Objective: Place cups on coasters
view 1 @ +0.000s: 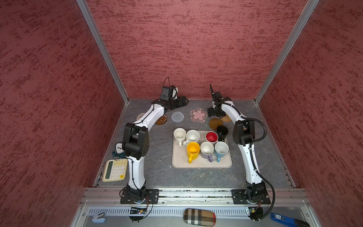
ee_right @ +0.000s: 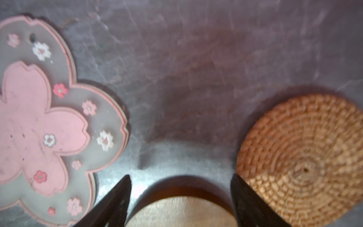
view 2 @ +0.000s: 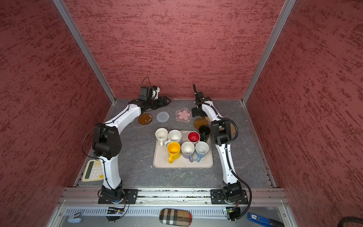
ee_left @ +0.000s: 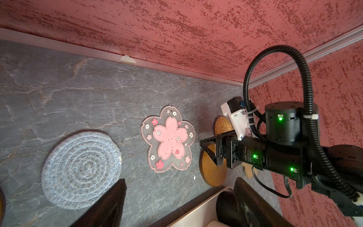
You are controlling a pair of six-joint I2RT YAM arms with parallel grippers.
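Several mugs stand on a beige tray (view 1: pixel 179 162), among them a yellow mug (view 1: pixel 193 148), a red-lined mug (view 1: pixel 211 137), a light blue mug (view 1: pixel 221 148) and a black mug (view 1: pixel 222 130). Behind the tray lie bare coasters: a grey-blue woven coaster (ee_left: pixel 83 170), a pink flower coaster (ee_left: pixel 170 138), a brown wooden coaster (view 1: pixel 216 123) and a wicker coaster (ee_right: pixel 302 158). My left gripper (view 1: pixel 187 100) hovers above the table near the back wall, its fingers apart and empty. Between the flower and wicker coasters, my right gripper (view 1: pixel 209 112) is held open above the table, nothing between its fingers.
Another brown coaster (view 2: pixel 145 118) lies beneath the left arm. A cream calculator (view 1: pixel 115 169) and a small clock (view 1: pixel 119 148) sit at the left edge. Bare table lies on both sides of the tray.
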